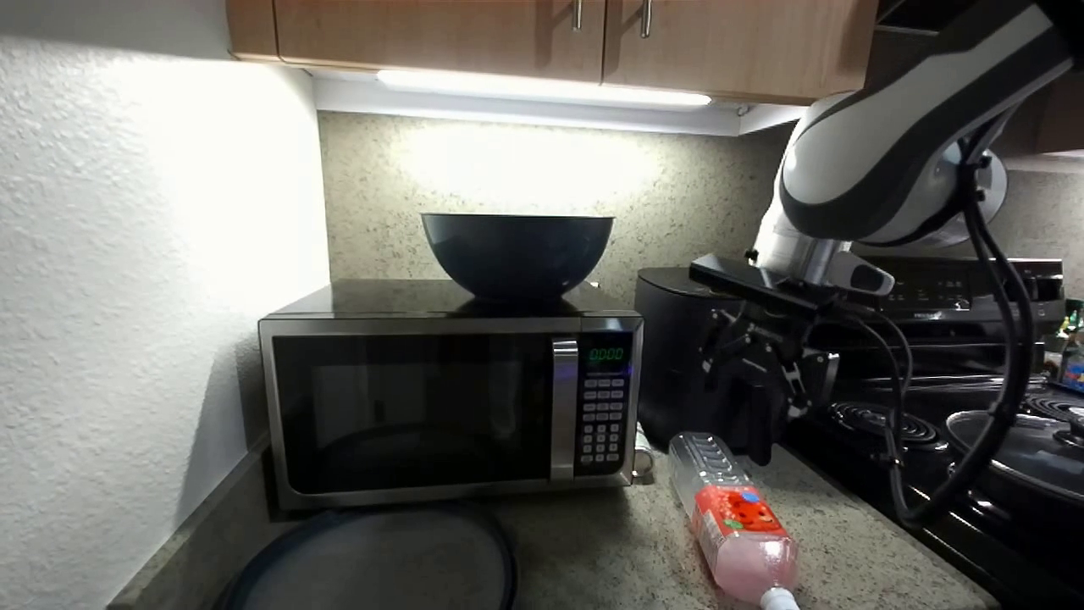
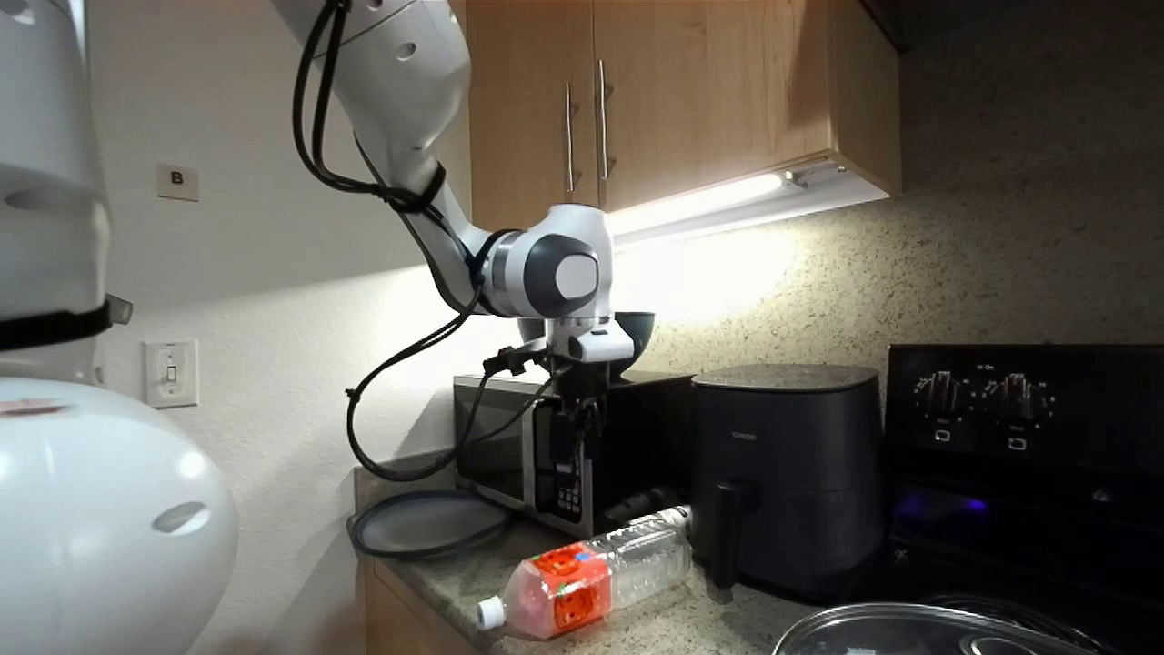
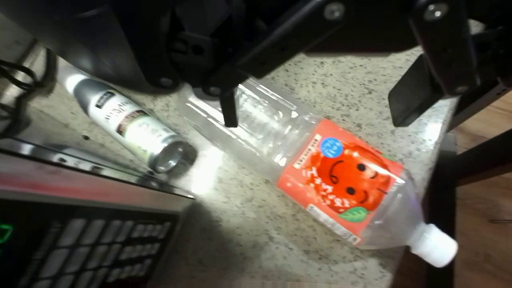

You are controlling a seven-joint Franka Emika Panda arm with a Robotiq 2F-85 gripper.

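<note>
A clear plastic bottle point(image 3: 345, 182) with an orange-red smiling-face label and white cap point(image 3: 434, 245) lies on its side on the counter. The cap end points toward the counter's front edge. Over it hangs my gripper, open, its two fingers point(image 3: 229, 108) spread wide with nothing held. In exterior view 1 the gripper point(image 1: 754, 391) is above the bottle's base end, in front of the black air fryer. Exterior view 2 shows the bottle point(image 2: 595, 579) below the gripper point(image 2: 578, 437), with a gap between them.
Beside the bottle lies a white-labelled spray can point(image 3: 127, 122), close to the microwave point(image 1: 427, 407). A dark bowl point(image 1: 518, 254) sits on the microwave. The air fryer point(image 2: 786, 469) stands behind the bottle. A round dark-rimmed lid or tray point(image 1: 376, 564) lies before the microwave; the stove is right.
</note>
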